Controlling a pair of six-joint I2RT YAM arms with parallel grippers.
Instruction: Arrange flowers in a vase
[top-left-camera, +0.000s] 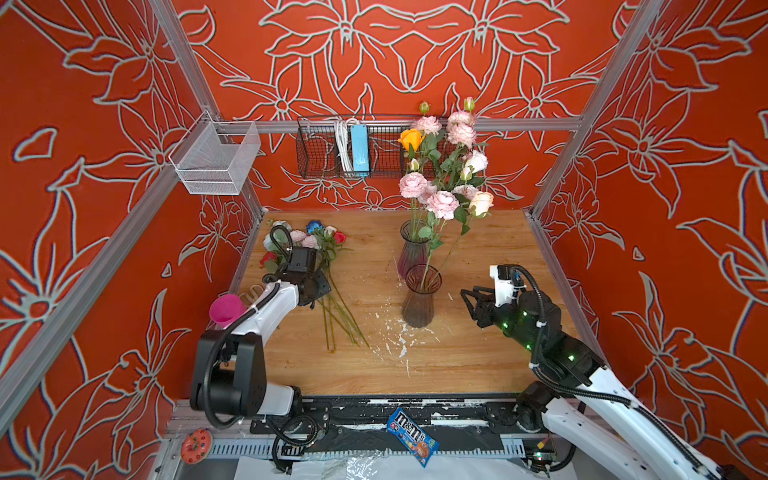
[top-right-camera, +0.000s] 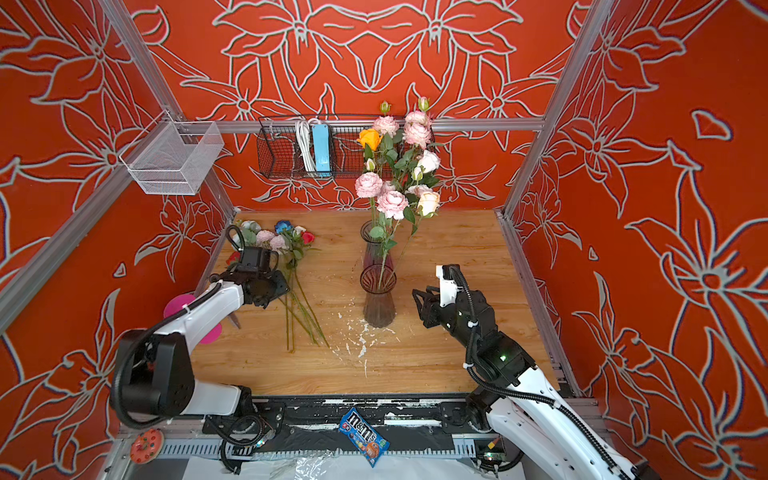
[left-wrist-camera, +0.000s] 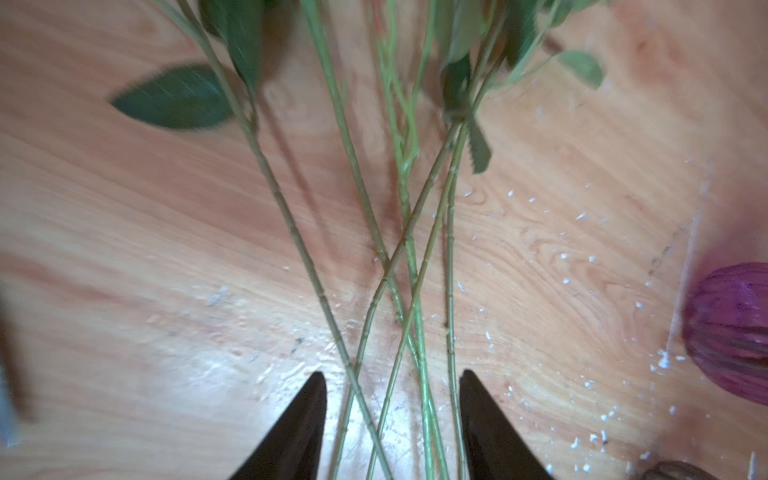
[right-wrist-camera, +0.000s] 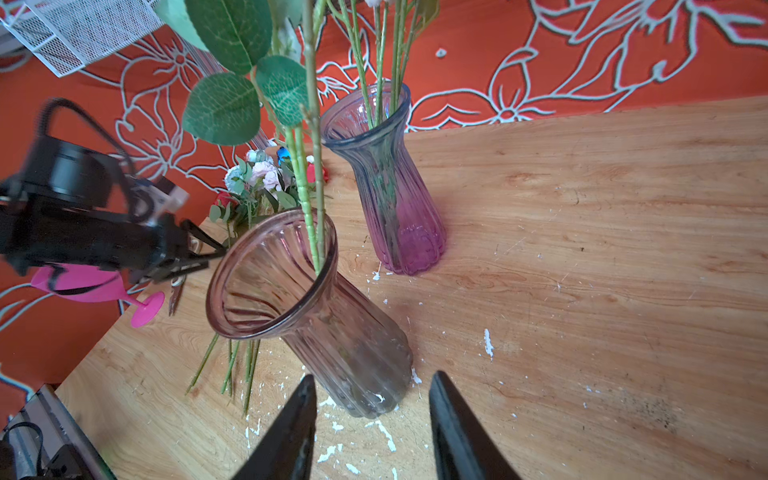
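Above the loose flower stems (left-wrist-camera: 412, 320) on the left of the table, my left gripper hangs open, the stems passing below its fingers. The blooms of these flowers (top-left-camera: 314, 232) lie at the back left, partly behind the left arm. A smoky brown vase (top-left-camera: 418, 300) stands mid-table with flowers (top-left-camera: 441, 205) in it. Behind it is a purple vase (right-wrist-camera: 404, 216), also holding stems. To the right of the brown vase, my right gripper is partly open, nothing between its fingers, and touches neither vase.
A pink cup-like object (top-right-camera: 192, 316) lies at the left edge of the table. White flakes (top-left-camera: 392, 340) are scattered in front of the brown vase. A wire basket (top-left-camera: 320, 152) hangs at the back. The table's right side behind the right arm is bare.
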